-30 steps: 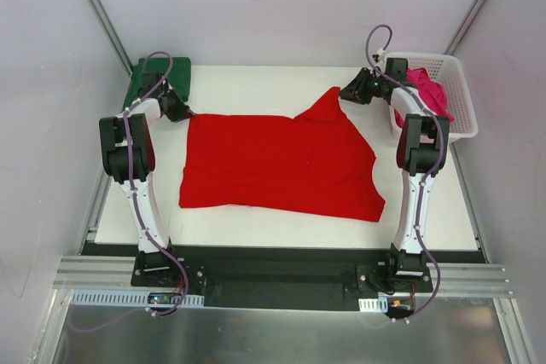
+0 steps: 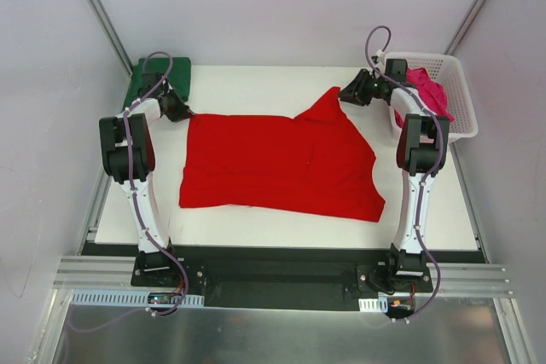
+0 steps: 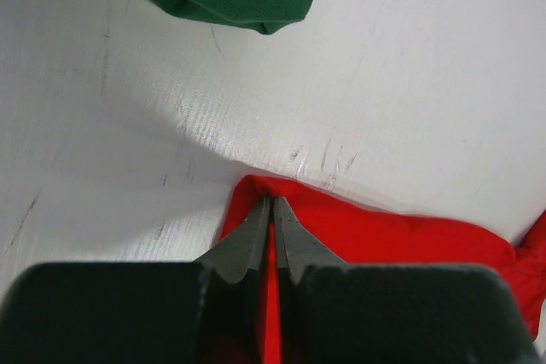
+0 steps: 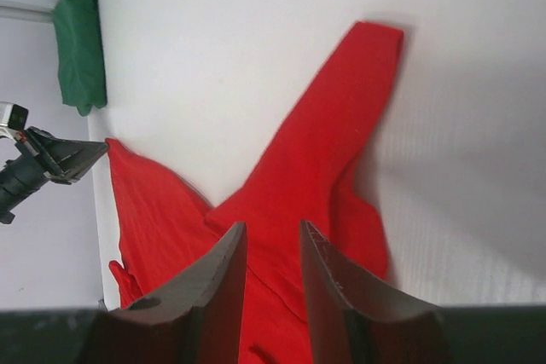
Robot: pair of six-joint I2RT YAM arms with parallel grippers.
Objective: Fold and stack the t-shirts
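Note:
A red T-shirt [image 2: 273, 168] lies spread across the middle of the table, its upper right part raised in a folded corner, seen also in the right wrist view [image 4: 307, 125]. My left gripper [image 2: 188, 113] is shut at the shirt's top left corner; in the left wrist view its fingertips [image 3: 283, 210] meet at the red edge, though whether cloth is between them is hard to tell. My right gripper is open, above the table just right of the shirt's raised corner. A green folded cloth [image 2: 166, 70] lies at the back left.
A white basket [image 2: 461, 108] holding pink cloth [image 2: 426, 87] stands at the back right, beneath the right arm. Bare white table [image 2: 247, 83] shows along the back and front of the red shirt.
My right gripper has stayed almost still over the last second. The left arm and the shirt look unchanged.

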